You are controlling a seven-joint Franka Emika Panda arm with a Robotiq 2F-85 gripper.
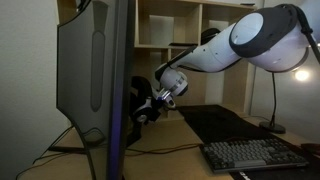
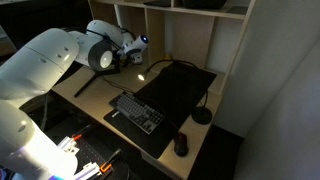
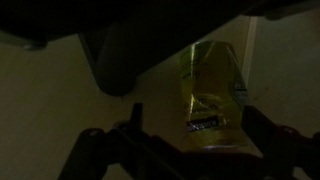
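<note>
In the wrist view a yellowish, see-through container [image 3: 212,85], perhaps a bottle or a packet, shows a small dark label with pale lettering. My gripper is open, its dark fingers on either side of the container's lower part in the picture. The view is dim, and whether either finger touches it I cannot tell. Behind the monitor, close to the shelf, the gripper [image 1: 160,102] is low over the desk in exterior view 1. The container cannot be made out in either exterior view.
A large dark monitor [image 1: 92,75] stands beside the arm. On the desk are a keyboard [image 2: 138,112], a black mat [image 2: 172,90], a mouse [image 2: 181,144] and a lamp base [image 2: 202,115]. Cables run over the desk near the gripper. Wooden shelving [image 1: 155,60] closes off the back.
</note>
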